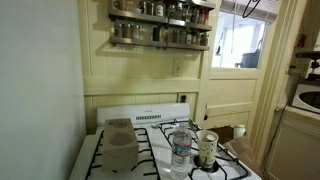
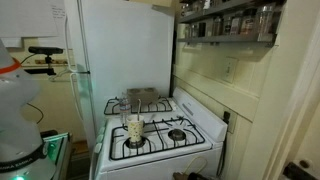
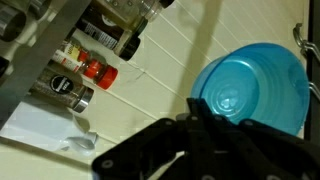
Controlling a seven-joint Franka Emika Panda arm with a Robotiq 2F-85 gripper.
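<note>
In the wrist view, my gripper is low in the middle, its dark fingers shut close together. A round blue container shows at the right, its open mouth facing the camera. Its left rim meets the fingertips in this view; whether that rim is pinched between them or lies behind them, I cannot tell. Neither the gripper's tips nor the blue container can be made out in the exterior views. Only a dark cable shows at the top right of exterior view 1.
Wall shelves with several spice jars are on the wrist view's left. Below, the white stove holds a box, a clear bottle and a patterned cup. A microwave stands at the right.
</note>
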